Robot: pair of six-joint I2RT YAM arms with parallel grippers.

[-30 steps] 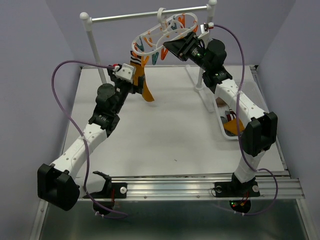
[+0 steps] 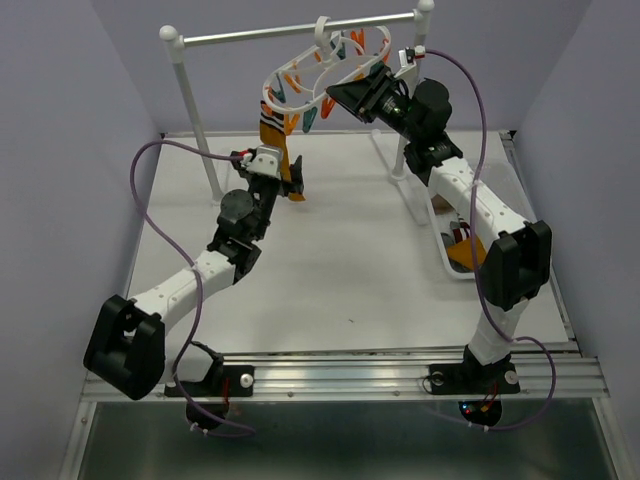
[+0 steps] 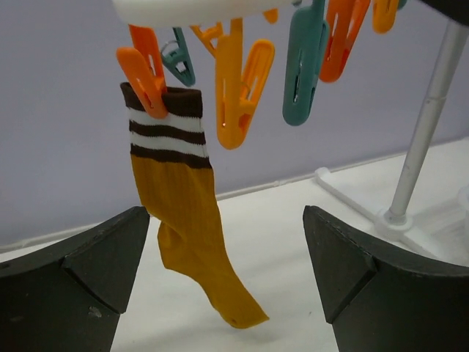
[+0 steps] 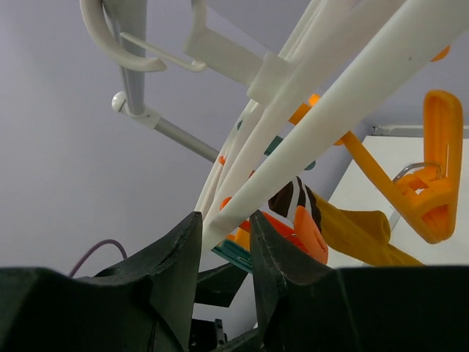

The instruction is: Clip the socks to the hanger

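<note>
A yellow sock with brown and white striped cuff hangs beneath an orange clip on the white hanger. My left gripper is open in front of the sock and below the clips, with nothing visibly between its fingers. My right gripper is shut on the white rim of the hanger.
A white bin at the right holds more socks, partly hidden by my right arm. The rack's posts stand at either side. The middle of the table is clear.
My left arm has shifted to the right toward the hanging sock. The right arm is nearly still on the hanger.
</note>
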